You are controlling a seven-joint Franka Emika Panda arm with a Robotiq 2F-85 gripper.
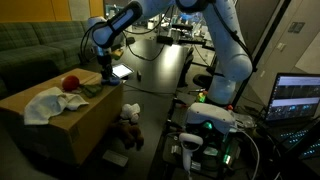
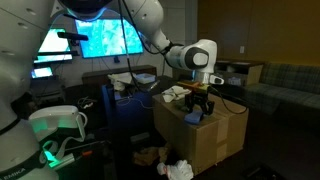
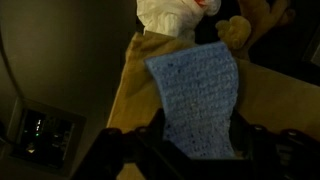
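A light blue knitted cloth (image 3: 200,95) fills the middle of the wrist view, held in my gripper above the brown surface. At the bottom of that view, the dark fingers of my gripper stand apart on either side of the cloth, in contact with it. From outside, the gripper (image 1: 106,78) points down at the edge of the brown box (image 1: 88,133). The blue cloth (image 2: 193,117) shows right under the hand in the second exterior view. Dim light hides the fingertips there.
On the box sit a red ball (image 1: 70,83) and a white cloth (image 1: 52,104). Plush toys (image 1: 127,133) lie on the floor in front, and a crumpled white thing (image 2: 180,170) is there too. Beyond the box is a sofa (image 1: 40,42).
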